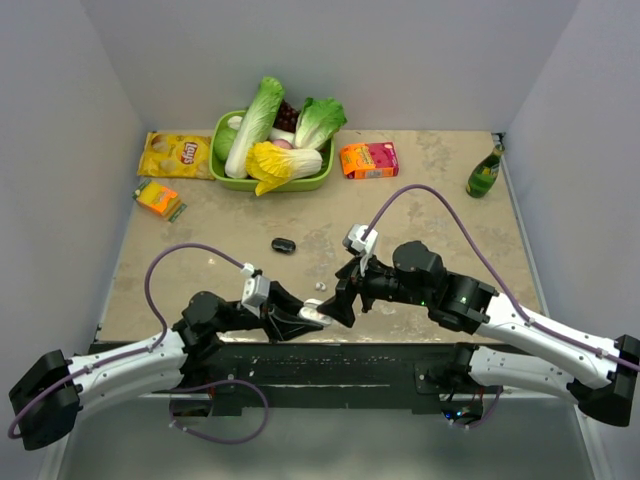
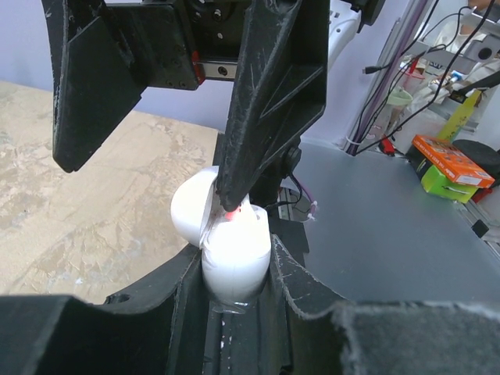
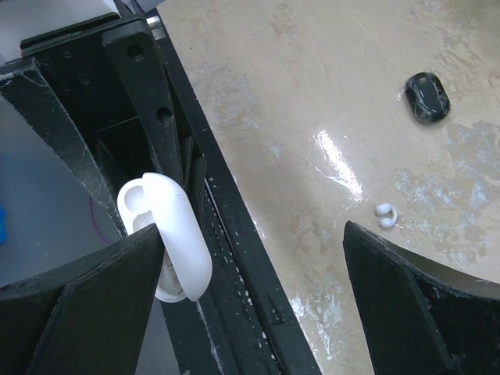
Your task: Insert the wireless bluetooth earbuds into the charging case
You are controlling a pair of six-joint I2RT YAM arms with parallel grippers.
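The white charging case point(image 2: 237, 262) is held between the fingers of my left gripper point(image 1: 306, 320), over the table's front edge. Its lid point(image 2: 192, 209) stands raised in the left wrist view. My right gripper is open, fingers wide apart. One of its fingers point(image 2: 262, 94) reaches to the case by the lid, seemingly touching it; the other hangs free. From the right wrist view, the near finger overlaps part of the case point(image 3: 181, 234). One small white earbud lies on the table, just behind the grippers; it also shows point(image 3: 387, 215) right of centre in the right wrist view.
A black mouse-like object point(image 1: 283, 245) lies mid-table. Farther back are a green vegetable basket point(image 1: 325, 170), a chips bag point(image 1: 175, 156), a juice carton point(image 1: 157, 198), a red-orange box point(image 1: 369, 160) and a green bottle point(image 1: 484, 173). The table's right middle is clear.
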